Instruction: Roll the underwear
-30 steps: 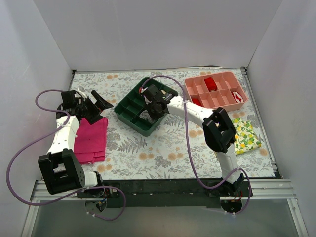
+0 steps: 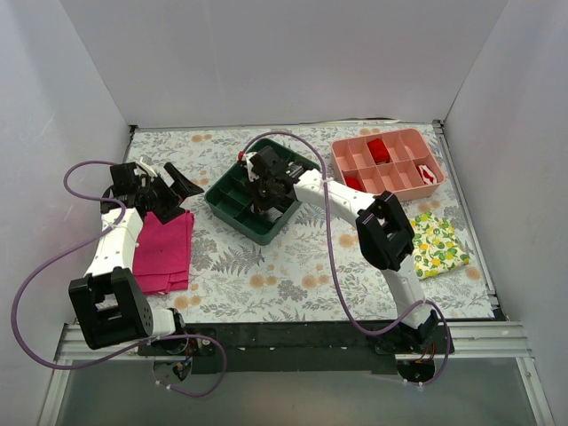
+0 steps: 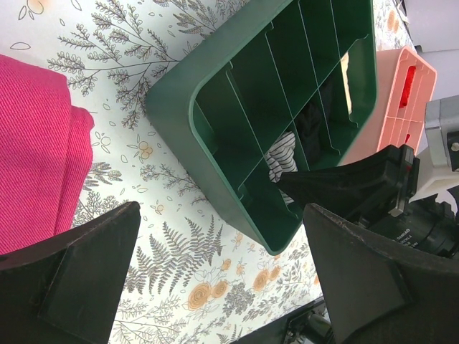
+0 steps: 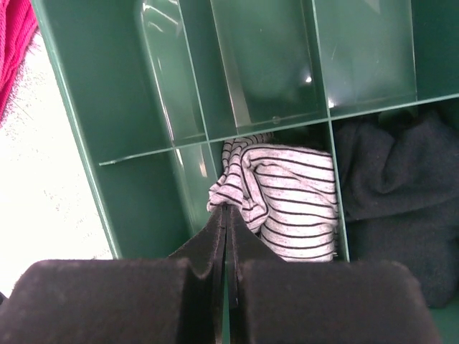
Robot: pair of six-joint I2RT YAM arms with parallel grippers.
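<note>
The striped underwear (image 4: 294, 193) lies bunched in one compartment of the dark green box (image 2: 216, 213), with a folded corner raised against the divider. My right gripper is shut, its tips at that corner; whether a thin fold is pinched between them cannot be made out. From the left wrist view, the same striped cloth (image 3: 281, 155) shows partly behind the black fingers of the right arm. My left gripper (image 2: 191, 201) stands open and empty, left of the box, near the pink cloth (image 2: 163, 253).
Dark cloth (image 4: 398, 193) fills the compartment beside the striped one, and a beige cloth lies in the one beyond it; others in the box are empty. A pink divided box (image 2: 404, 182) with red items stands at the back right, and a lemon-patterned cloth (image 2: 439, 248) lies at the right. The front middle table is clear.
My right gripper has shifted left within the green box, across the striped underwear's compartment toward its left side. The left arm has stayed still.
</note>
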